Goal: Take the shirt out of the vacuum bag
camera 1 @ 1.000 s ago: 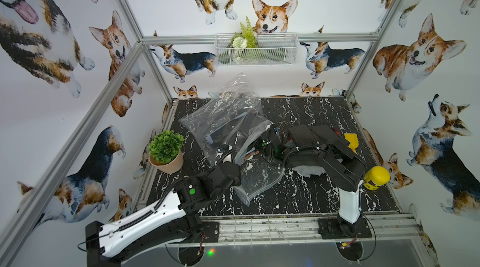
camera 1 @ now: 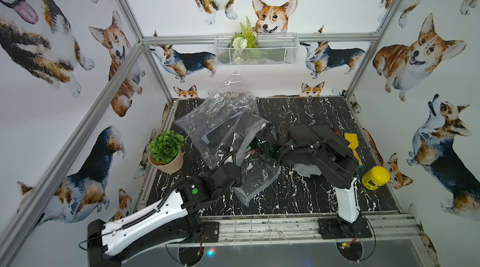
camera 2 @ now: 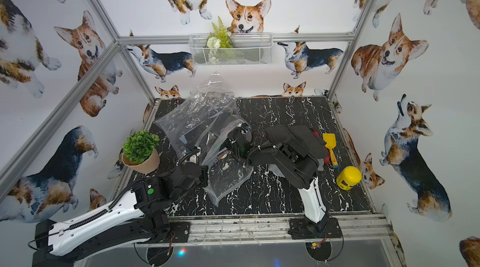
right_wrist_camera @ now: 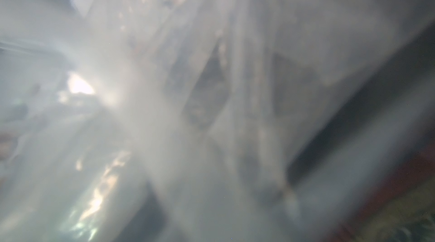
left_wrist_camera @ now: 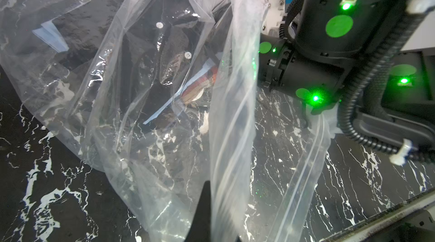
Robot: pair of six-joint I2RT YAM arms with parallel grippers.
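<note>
A large clear vacuum bag (camera 1: 210,117) lies crumpled on the marbled table (camera 1: 310,112), with a dark shirt with white buttons (left_wrist_camera: 172,33) seen through it. My left gripper (camera 1: 232,159) is at the bag's near side; in the left wrist view bag film covers its fingertips, and whether it grips film is unclear. My right gripper (camera 1: 257,142) reaches into the folds at the bag's right side; its fingers are hidden, and the right wrist view is mostly blurred plastic.
A potted plant (camera 1: 166,149) stands left of the bag. Dark grey fabric (camera 1: 305,132), a yellow shovel (camera 1: 352,144) and a yellow canister (camera 1: 375,177) are on the right. The back right of the table is clear.
The right arm has moved slightly left, uncovering more of the yellow shovel, and the bag has shifted slightly left. The left arm is nearly still.
</note>
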